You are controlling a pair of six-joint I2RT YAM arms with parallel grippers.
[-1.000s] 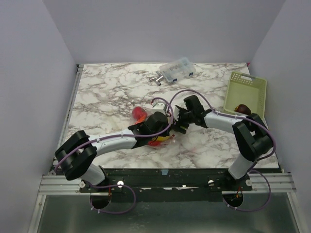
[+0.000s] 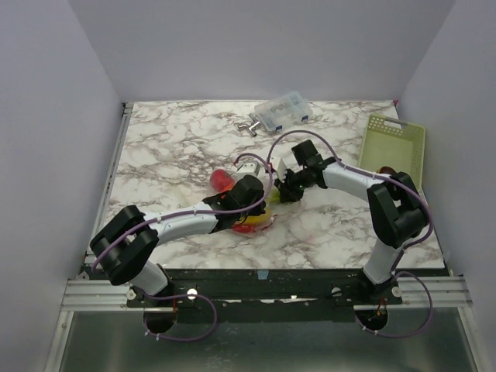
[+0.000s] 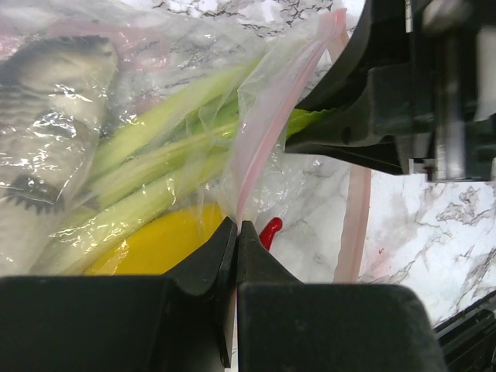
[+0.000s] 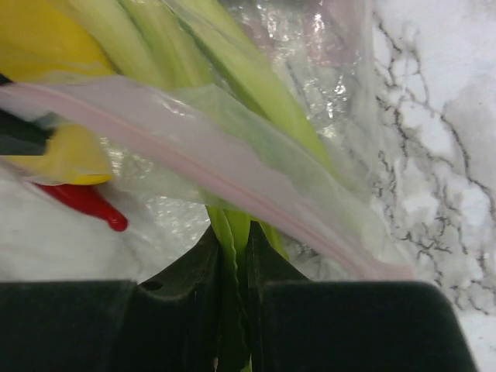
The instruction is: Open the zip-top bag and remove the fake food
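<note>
The clear zip bag (image 3: 177, 43) lies with its mouth parted. Inside it are pale green stalks (image 3: 159, 167), a yellow piece (image 3: 159, 242) and a grey, scaly fish-like piece (image 3: 50, 116). A red tip (image 3: 271, 231) shows near the opening. My left gripper is shut at the bag's pink-edged lip, with the thin film running in between its fingertips. Reaching in at the mouth, my right gripper is shut on the green end of the stalks, whose paler length remains inside the bag. From above, both grippers sit close together and partly cover the bag.
A green basket (image 2: 393, 143) stands at the right, holding a dark round item (image 2: 386, 170). At the back lie a clear plastic case (image 2: 284, 111) and a small metal object (image 2: 249, 126). Bare marble surface surrounds the bag.
The right gripper has shifted slightly toward the back, and green now shows beside its fingers. Its arm covers more of the basket's front corner. The left gripper has moved only a little.
</note>
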